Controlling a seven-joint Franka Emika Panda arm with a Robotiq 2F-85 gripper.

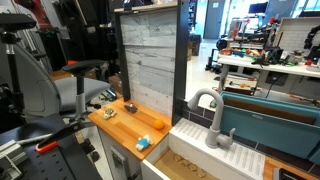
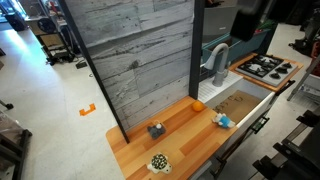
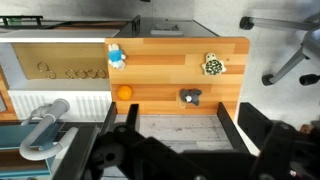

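My gripper is open above the wooden counter [image 3: 160,74], with nothing held between its dark fingers. Four small things lie apart on the wood: a blue-and-white toy [image 3: 117,56], an orange ball [image 3: 124,92], a dark grey toy [image 3: 190,96] and a patterned turtle-like toy [image 3: 212,64]. Exterior view 2 has the turtle-like toy [image 2: 159,162] at the near left and the blue toy [image 2: 223,120] by the sink side. A dark, blurred part of the arm [image 2: 250,18] hangs at the top there.
Beside the counter is a white sink [image 1: 207,157] with several small rings on its wooden bottom and a tall grey faucet [image 1: 213,118]. A grey plank wall [image 1: 149,65] stands behind the counter. A stove [image 2: 266,68] lies beyond the sink.
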